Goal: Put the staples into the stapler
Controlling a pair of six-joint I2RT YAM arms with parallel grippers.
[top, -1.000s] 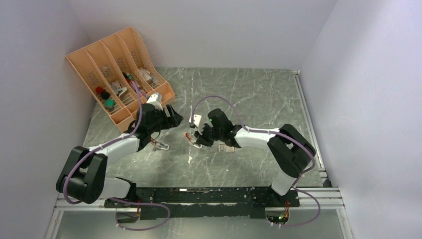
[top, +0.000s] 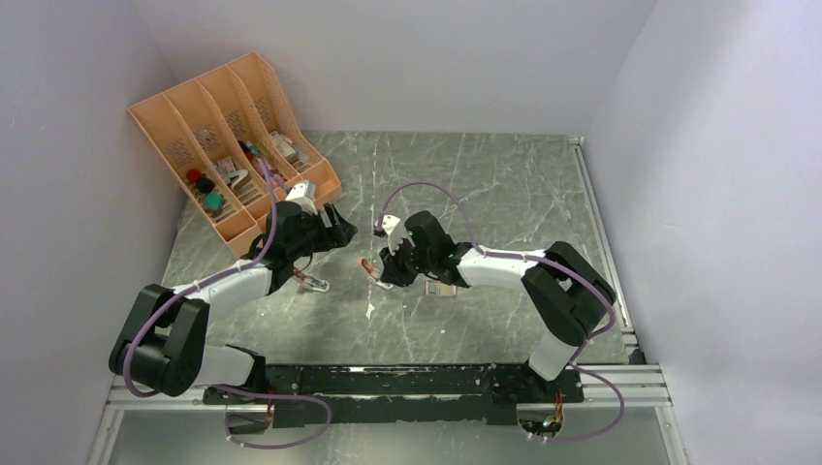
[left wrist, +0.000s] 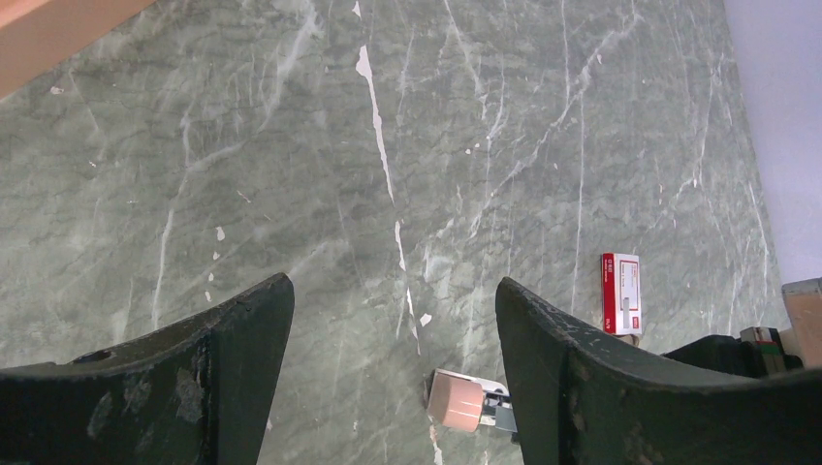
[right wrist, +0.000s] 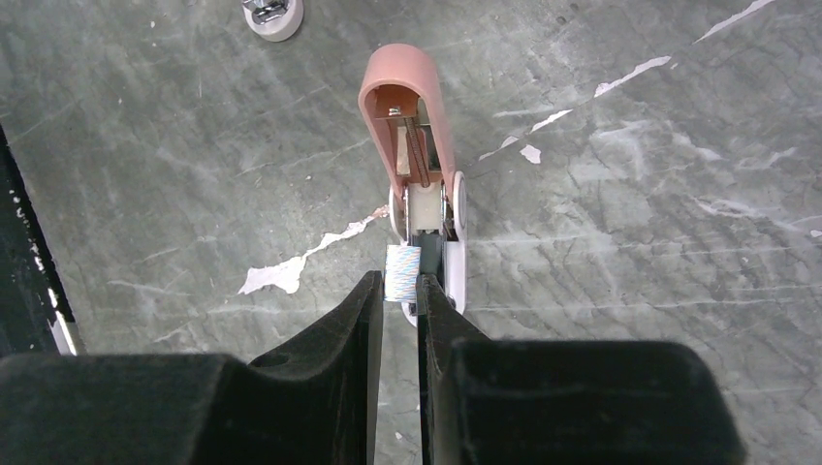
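A pink and white stapler [right wrist: 401, 64] lies opened on the table, its pink top folded back from the white base. My right gripper is shut on a short silvery staple strip [right wrist: 402, 262]. In the right wrist view the strip appears over the left side of the base, beside the dark channel; whether it touches the base I cannot tell. In the top view this stapler [top: 367, 266] is partly covered by my right gripper [top: 388, 274]. My left gripper hangs to the left with its fingers apart and nothing between them.
A second stapler [top: 313, 282] lies below my left gripper. A flat pale box [top: 440, 289] sits beside the right arm. The tan organizer [top: 236, 226], holding assorted items, stands at the back left. Bare table [top: 494, 184] stretches across the back right.
The right gripper's white wrist part has shifted slightly right and tilted, while its fingertips have stayed close to the stapler. The left arm and the stapler look unmoved.
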